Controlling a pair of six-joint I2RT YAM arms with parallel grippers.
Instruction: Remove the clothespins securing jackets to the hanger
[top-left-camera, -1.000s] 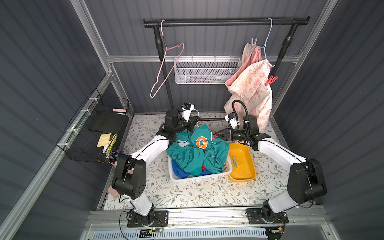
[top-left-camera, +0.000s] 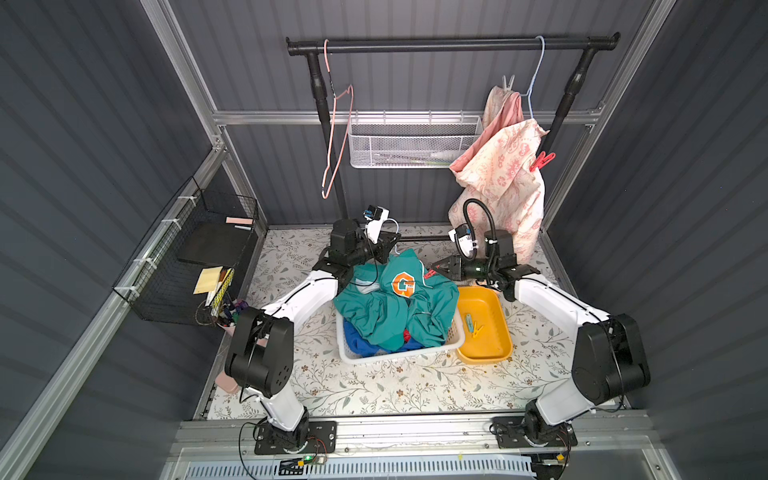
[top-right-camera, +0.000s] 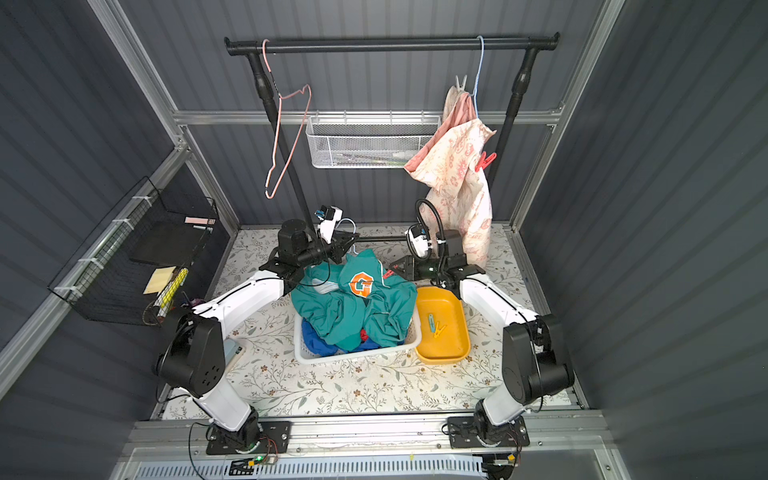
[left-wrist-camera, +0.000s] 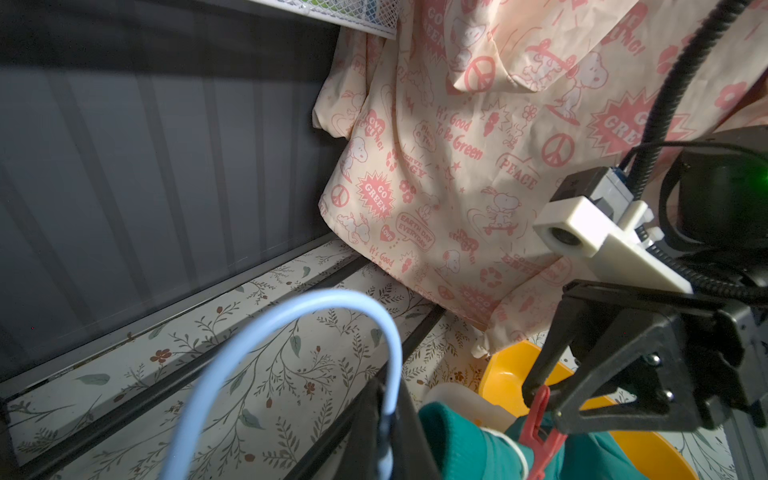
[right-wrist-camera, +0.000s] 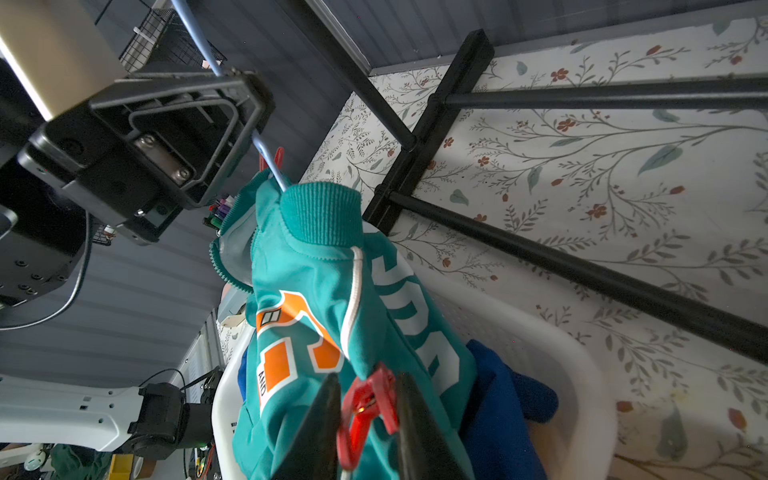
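A teal jacket (top-left-camera: 376, 312) lies in the white basket (top-left-camera: 398, 357), a light-blue hanger (left-wrist-camera: 304, 302) rising from it. My left gripper (top-left-camera: 389, 244) is shut on that hanger at the jacket's top. My right gripper (top-left-camera: 436, 267) is low at the jacket's right side, at a red clothespin (right-wrist-camera: 368, 408) on it; its fingers are part open around the pin, blurred in its wrist view. Another red bit (top-left-camera: 406, 334) shows lower on the jacket.
An orange tray (top-left-camera: 500, 344) with loose clothespins sits right of the basket. Pink cloth (top-left-camera: 496, 200) with clothespins hangs at right from the rail (top-left-camera: 432, 44), an empty pink hanger (top-left-camera: 336, 120) at left.
The empty pink hanger on the rail has swung. Both arms are nearly still, with only a slight shift of the right arm.
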